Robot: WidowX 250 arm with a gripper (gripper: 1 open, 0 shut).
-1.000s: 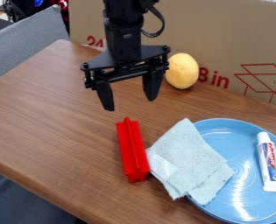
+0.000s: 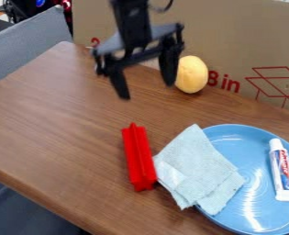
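Note:
My black gripper (image 2: 146, 81) hangs above the back middle of the wooden table, blurred, its two fingers apart with nothing seen between them. A red bar-shaped object (image 2: 139, 158) lies on the table below it. A yellow oval object (image 2: 192, 74) sits at the back, just right of the gripper. A folded pale blue cloth (image 2: 198, 166) lies at the left edge of a blue plate (image 2: 260, 218), partly over it. A toothpaste tube (image 2: 285, 172) lies on the plate.
A cardboard box (image 2: 257, 46) stands along the back of the table. A grey padded surface (image 2: 18, 50) is beyond the table's left edge. The left part of the tabletop (image 2: 61, 119) is clear.
My gripper has moved up and slightly to the right, toward the back. The objects on the table have not visibly moved.

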